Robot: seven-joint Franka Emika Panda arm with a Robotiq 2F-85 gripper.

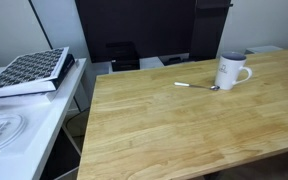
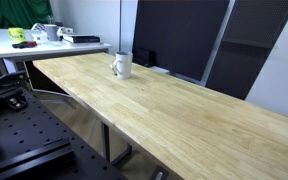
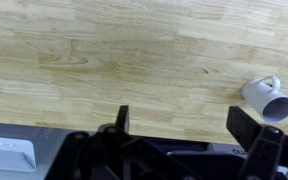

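Observation:
A white mug with a grey interior stands upright toward the back right of the wooden table in exterior view 1. Beside its base lies a spoon with a pale handle pointing left. The same mug shows near the far left end in exterior view 2, where the spoon is hard to make out. From above, the wrist view has the mug at the right edge. My open gripper hangs above the table with nothing between its fingers, left of the mug in that view. Neither exterior view shows the gripper.
Most of the wooden tabletop is bare. A white side table holds a patterned box and a clear round lid. Dark panels stand behind the table. A perforated black platform lies in front.

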